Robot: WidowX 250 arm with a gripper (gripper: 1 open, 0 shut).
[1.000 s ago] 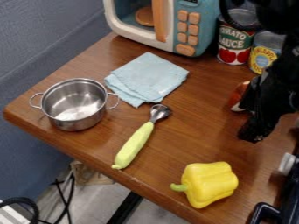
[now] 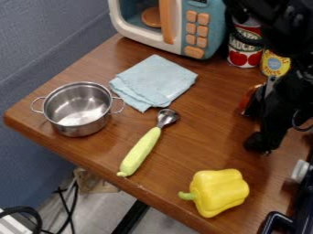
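Observation:
The black robot gripper [image 2: 254, 121] is at the right edge, low over the wooden table [image 2: 184, 155]. A small orange-red object behind its fingers is mostly hidden; whether the fingers hold it cannot be told. A steel pot [image 2: 77, 110] with two handles sits at the left. A light blue cloth [image 2: 152, 80] lies behind a metal scoop with a yellow-green handle [image 2: 167, 117]. A yellow pepper [image 2: 214, 191] lies near the front edge.
A toy microwave [image 2: 167, 23] stands at the back, beside cans [image 2: 244, 46] and a yellow tin [image 2: 274, 64]. Black items stand at the lower right. The table's middle is clear.
The arm at the right has shifted slightly, and the orange-red object is more covered by the gripper than about a second ago. The other things are unchanged.

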